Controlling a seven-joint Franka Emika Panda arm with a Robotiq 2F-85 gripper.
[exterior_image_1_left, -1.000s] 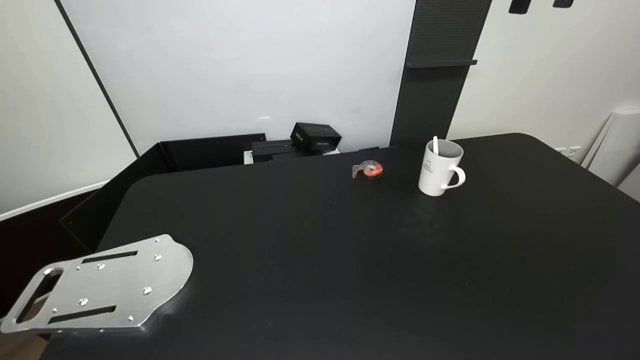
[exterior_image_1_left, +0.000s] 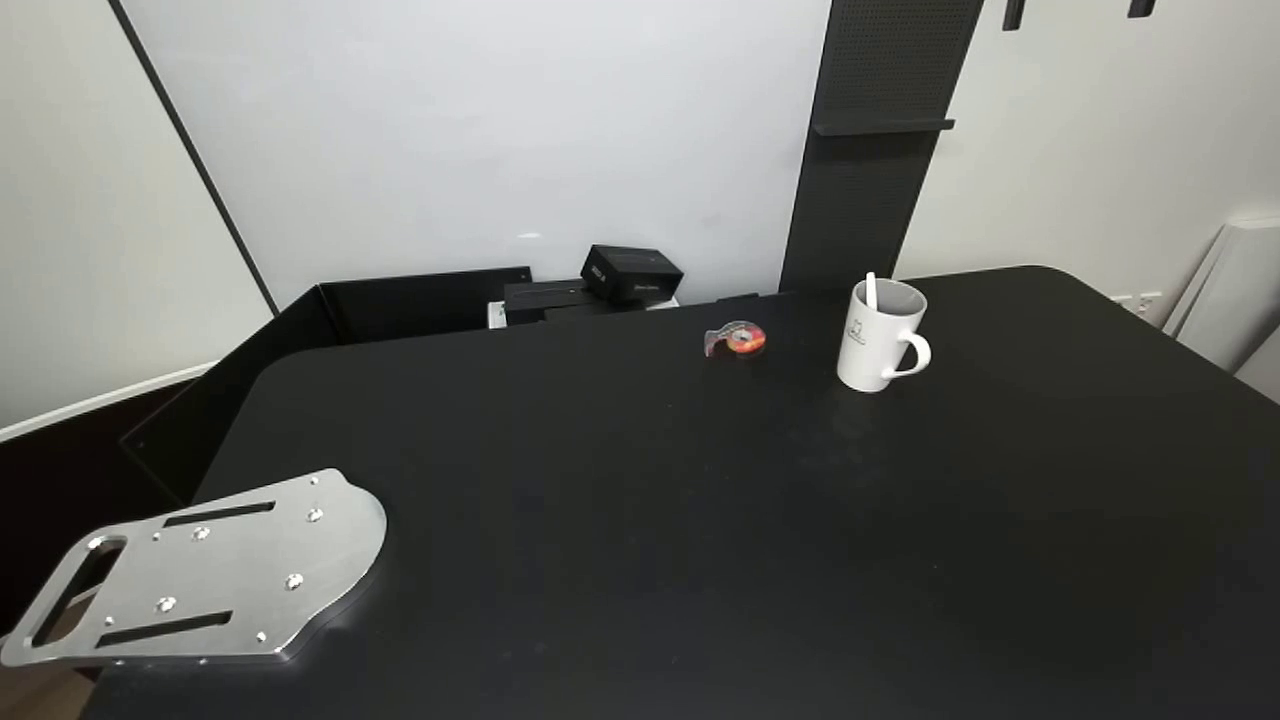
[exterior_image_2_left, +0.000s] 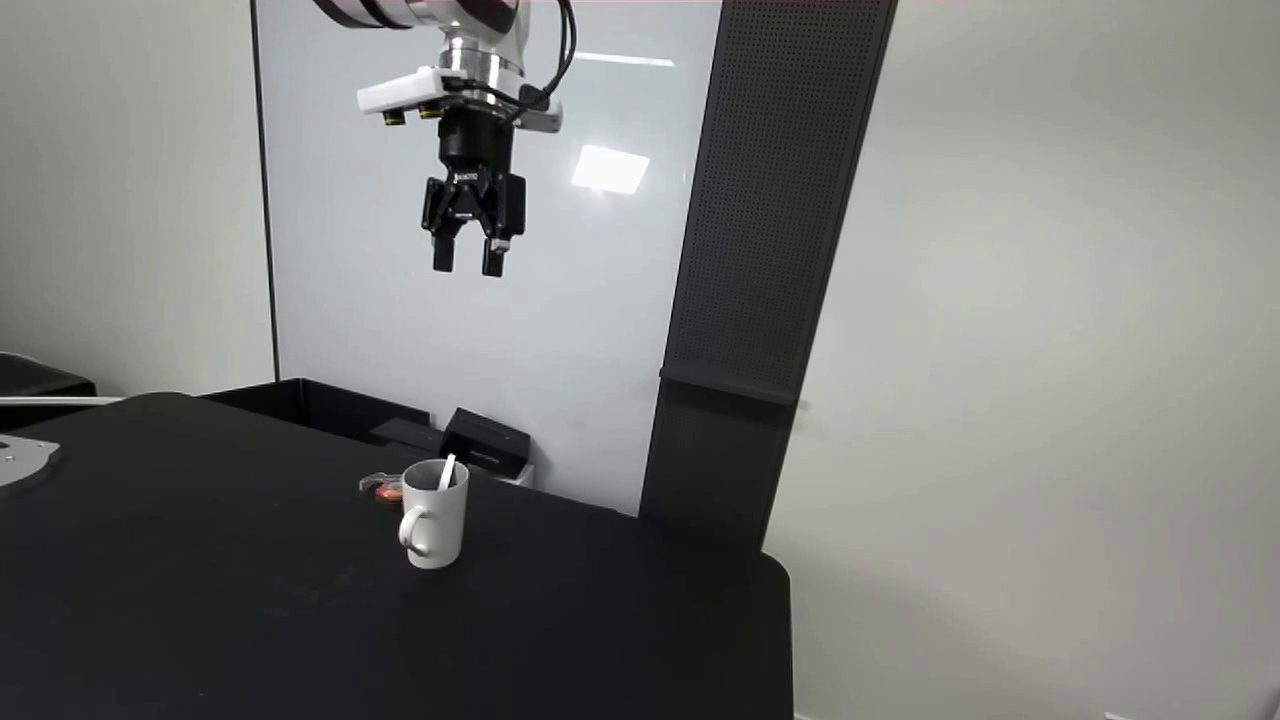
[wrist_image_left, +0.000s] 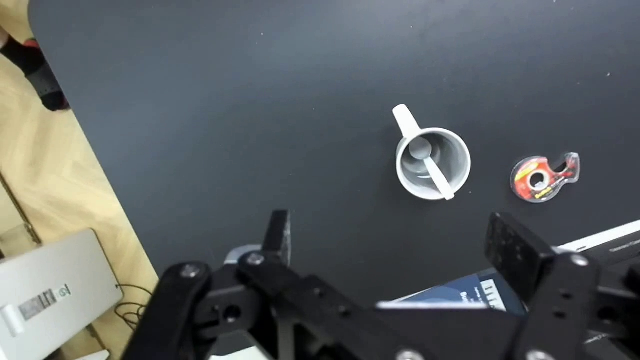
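Observation:
Upright on the black table stands a white mug (exterior_image_1_left: 872, 348), its handle turned right in the first exterior view. A white spoon (wrist_image_left: 438, 178) leans inside it, the bowl down and the handle end resting at the rim, as the wrist view shows from above. Beside the mug lies a red and clear tape dispenser (exterior_image_1_left: 745, 338). My gripper (exterior_image_2_left: 468, 257) hangs open, high above the table, with nothing between its fingers. In the first exterior view only the fingertips (exterior_image_1_left: 1014, 13) enter at the top edge.
A grey metal plate (exterior_image_1_left: 228, 570) sits at the table's left end. Behind the far edge, a black bin holds dark boxes (exterior_image_1_left: 632, 275). The black table's (exterior_image_1_left: 600, 504) middle and front are bare. A tall dark pegboard (exterior_image_2_left: 768, 240) rises behind.
At the top of the first exterior view, the fingertips have shifted slightly and look narrower, turned differently. The mug, spoon and tape dispenser have stayed where they were.

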